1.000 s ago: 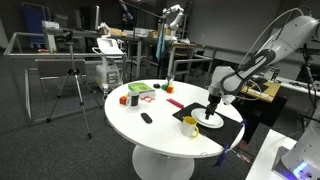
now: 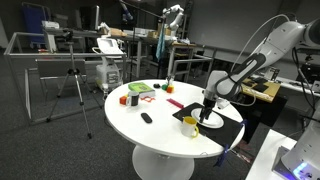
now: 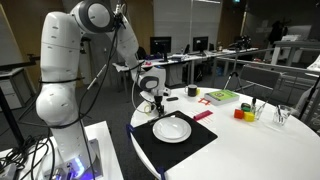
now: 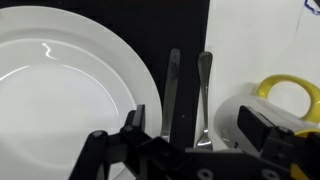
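A white plate (image 4: 70, 95) lies on a black placemat (image 3: 196, 141), filling the left of the wrist view. Beside its rim a knife (image 4: 171, 85) rests on the mat. Just past the mat's edge a fork (image 4: 205, 95) lies on the white table. Further right is a white mug (image 4: 232, 108) with a yellow handle (image 4: 300, 90), partly covered by a finger. My gripper is open above the cutlery, with knife and fork showing between its spread fingers and nothing held. Exterior view 1 has the gripper (image 2: 206, 104) over the plate's side nearer the mug.
On the round white table (image 2: 150, 122) stand a green box (image 2: 139, 87), a dark cup (image 2: 133, 97) and a black object (image 2: 146, 117). A red item (image 2: 175, 103) lies behind the mat. The table's front left part is mostly clear.
In exterior view 1 my arm has shifted a little left over the plate, toward the mug's side. The plate and mug look unmoved.
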